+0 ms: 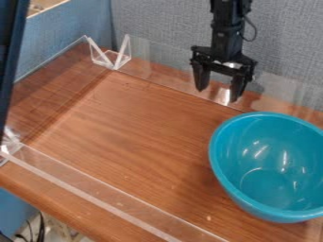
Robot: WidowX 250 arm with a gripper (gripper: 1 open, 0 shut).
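Note:
My black gripper (221, 77) hangs from its arm at the back right, above the rear edge of the wooden table, by a clear plastic barrier. Its two fingers are spread open with nothing between them. A large turquoise bowl (265, 175) sits on the table at the front right, below and right of the gripper, apart from it; no contents show in it.
The wooden table (127, 132) is bare across its middle and left. Clear plastic strips with clear corner brackets (111, 55) edge it. A grey padded wall (164, 24) stands behind, a blue panel at left. Cables lie below the front left.

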